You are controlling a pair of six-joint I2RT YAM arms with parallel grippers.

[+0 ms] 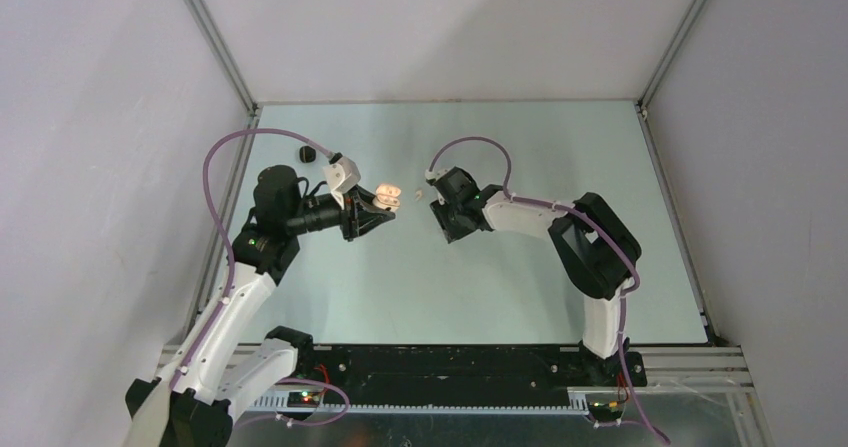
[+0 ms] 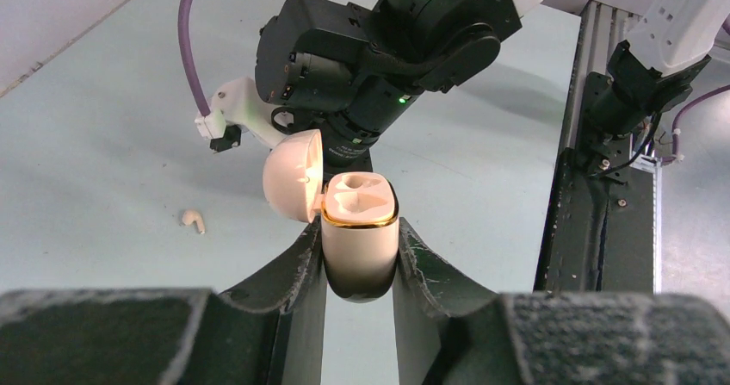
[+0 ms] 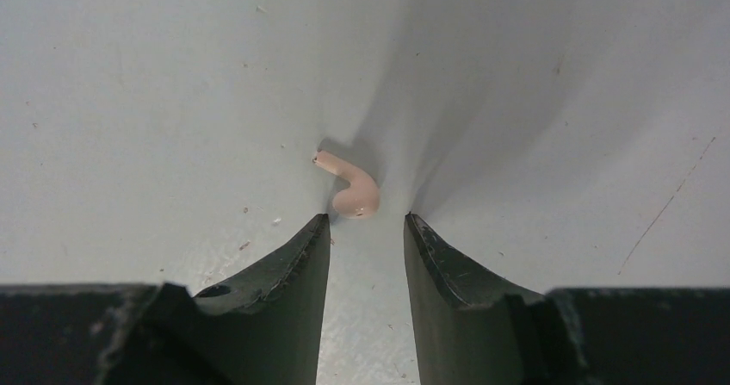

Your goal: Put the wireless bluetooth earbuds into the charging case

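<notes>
My left gripper is shut on the pale pink charging case (image 2: 360, 256), upright, its lid (image 2: 291, 178) flipped open and the empty-looking slots on top; in the top view the case (image 1: 387, 196) is left of centre. My right gripper points down, open, its fingertips at either side below a pink earbud (image 3: 355, 194) lying on the table, its stem toward the upper left; the arm hides it in the top view. A second earbud (image 2: 193, 220) lies on the table, small in the top view (image 1: 418, 194).
A small black object (image 1: 307, 154) lies at the back left of the pale table. The front middle and right back of the table are clear. The right arm (image 1: 525, 217) reaches across the centre-right.
</notes>
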